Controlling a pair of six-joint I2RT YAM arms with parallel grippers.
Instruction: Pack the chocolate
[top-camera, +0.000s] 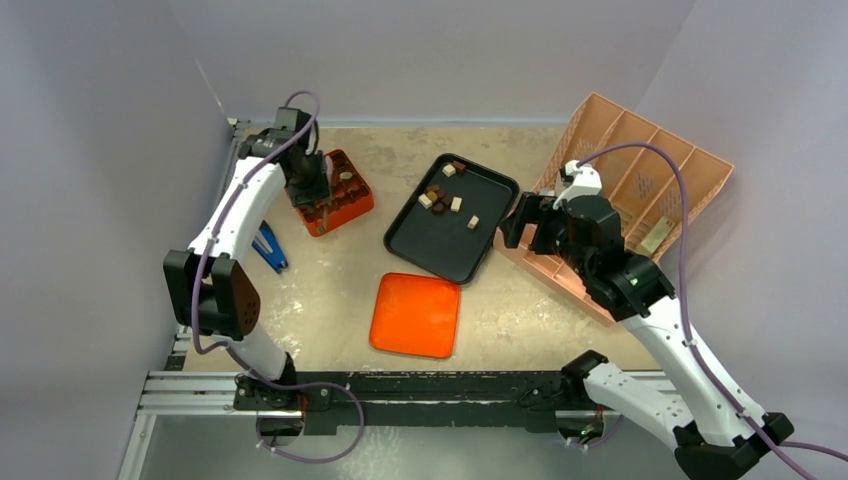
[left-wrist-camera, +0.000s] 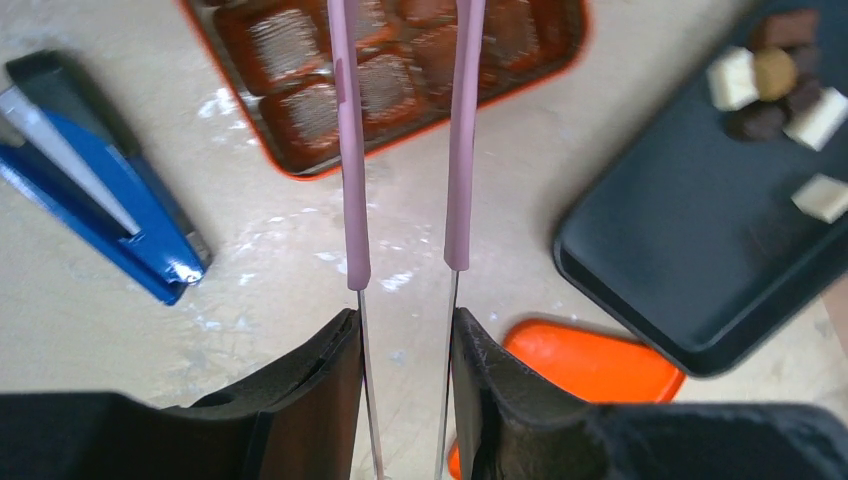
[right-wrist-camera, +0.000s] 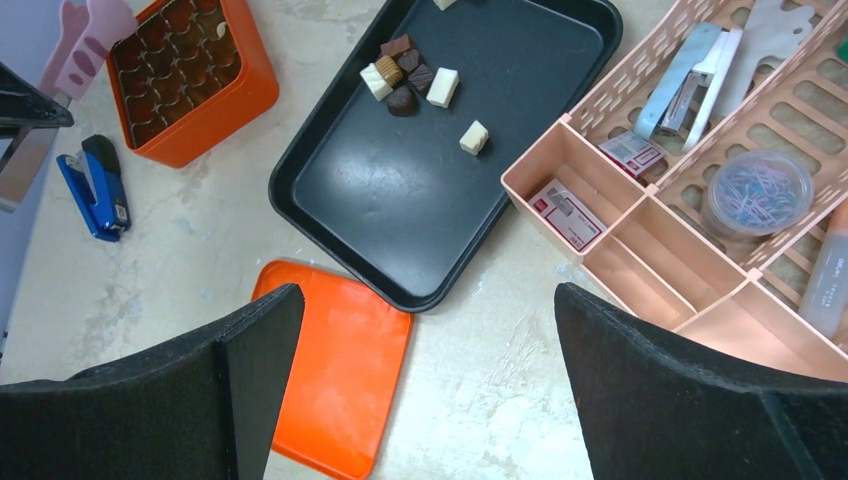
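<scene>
My left gripper, holding pink-tipped tongs, is over the orange chocolate box, a divided container with dark cups and a light piece inside. The left wrist view shows the fingers slightly apart; I can make out the tongs between them. Several chocolates, brown and white, lie on the black tray, clustered mostly toward its back. My right gripper hangs open at the peach organizer's left side, near the black tray, with nothing between its fingers.
A blue stapler lies left of the box. An empty orange tray sits in front. The peach organizer holding stationery fills the right side. Bare table lies at the front left.
</scene>
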